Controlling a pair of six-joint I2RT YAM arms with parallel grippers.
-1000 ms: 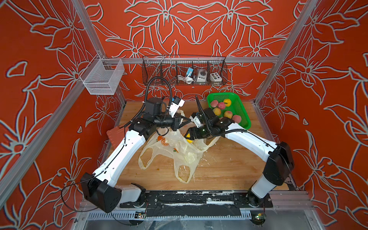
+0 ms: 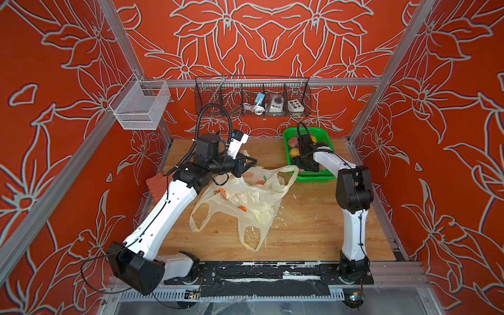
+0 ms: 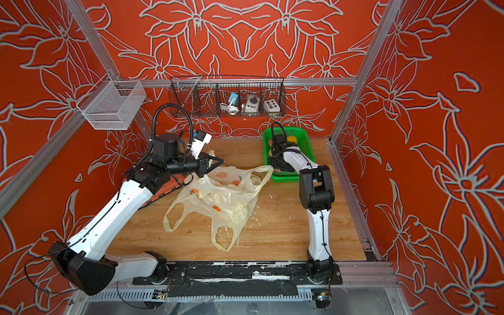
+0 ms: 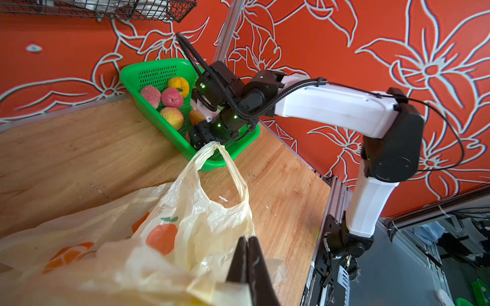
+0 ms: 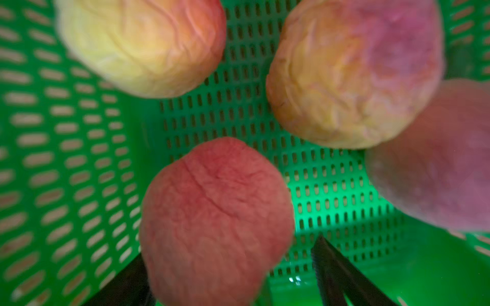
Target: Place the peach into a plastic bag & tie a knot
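The translucent plastic bag (image 2: 257,210) lies crumpled across the table, one handle reaching to the green basket's front. My left gripper is shut amid the bag's upper plastic; whether any film is between its fingers is unclear. My right gripper is down in the green basket (image 4: 140,74), its fingers parted around a red peach (image 5: 217,204), with no clear grip on it; the lower part of that peach and the fingertips are partly out of frame. Two yellow-pink peaches (image 5: 352,71) and a pinker one (image 5: 433,163) lie beside it.
A black wire rack (image 2: 220,89) with small devices hangs on the back wall, and a white mesh basket (image 2: 134,113) on the left. An orange item (image 2: 156,183) lies at the table's left. The right front of the table is clear.
My right arm has swung back and right from over the bag into the green basket. The bag's right handle has shifted toward the basket. The left arm is nearly still.
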